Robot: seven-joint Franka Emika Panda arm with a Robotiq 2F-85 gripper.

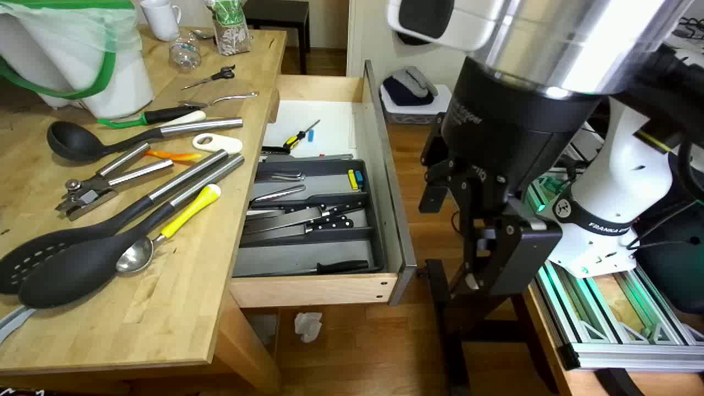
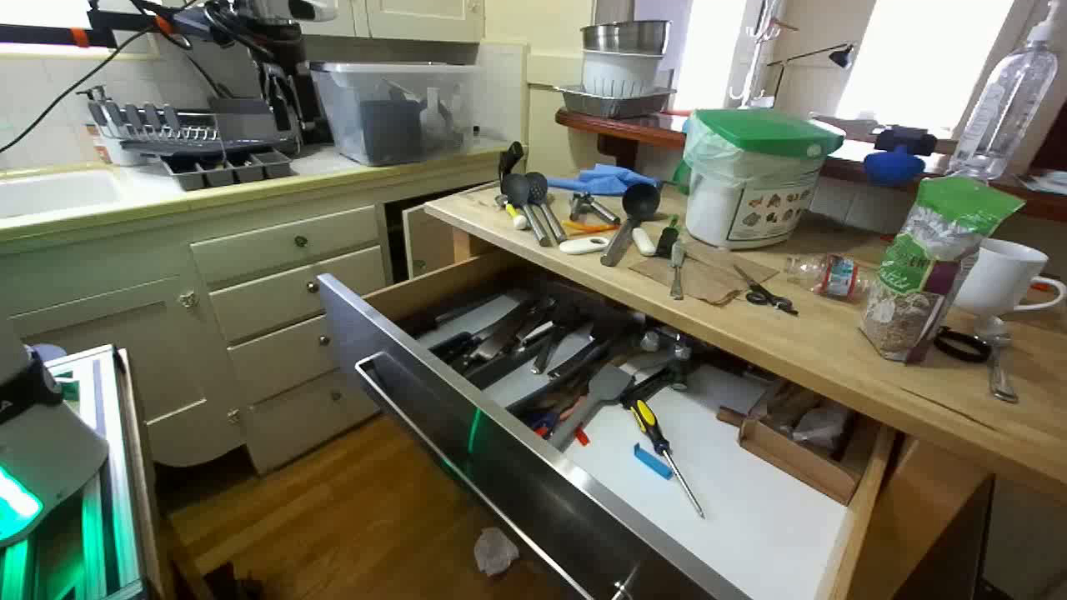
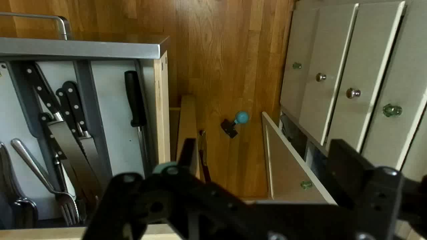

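My gripper stands open in the wrist view, with wide empty space between its black fingers. In exterior view 1 it hangs to the right of a pulled-out drawer (image 1: 389, 191), clear of the drawer front. Black-handled knives (image 3: 72, 106) and a fork (image 3: 68, 204) lie in the drawer's grey tray (image 1: 317, 254). A single black-handled tool (image 3: 135, 98) occupies the end compartment. Further back in the drawer, a yellow-black screwdriver (image 2: 650, 425) rests beside a small blue piece (image 2: 652, 461).
Ladles and spoons crowd the wooden tabletop (image 1: 178, 323), along with scissors (image 1: 214, 76), a mug (image 1: 160, 18) and a green-lidded bin (image 2: 760, 180). A cabinet door (image 3: 290, 168) hangs open near the drawer's end. Floor (image 3: 224, 48) with a small blue-and-black object lying on it separates drawer and cabinets.
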